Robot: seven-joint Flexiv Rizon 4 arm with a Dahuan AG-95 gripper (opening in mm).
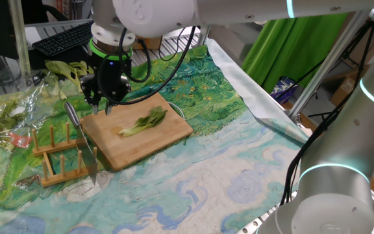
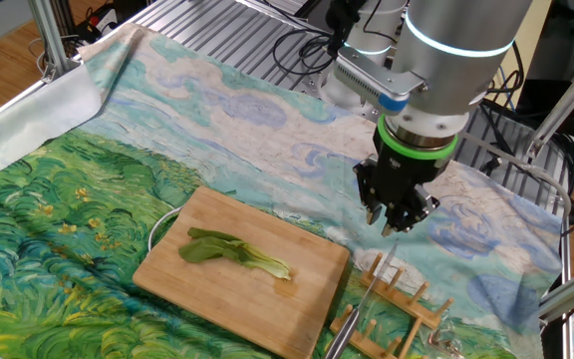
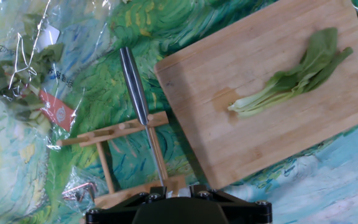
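A leafy green vegetable (image 1: pixel 145 122) with a pale stalk lies on the wooden cutting board (image 1: pixel 127 153). To the board's side, a knife (image 3: pixel 133 84) rests in a wooden peg rack (image 3: pixel 104 167), its silver metal handle sticking out and its blade among the pegs. My gripper (image 2: pixel 380 223) hangs above the table near the rack and board, pointing down. Its fingertips stand apart, with nothing visible between them. In the wrist view only the top of the gripper shows, along the bottom edge, close to the blade's end of the knife.
Clear plastic bags with greens (image 3: pixel 27 87) and a red label lie beyond the rack. A small clear wrapper (image 3: pixel 82 186) sits beside the rack. A metal handle (image 2: pixel 157 227) sticks out from the board's far end. The patterned cloth (image 1: pixel 219 175) is otherwise largely bare.
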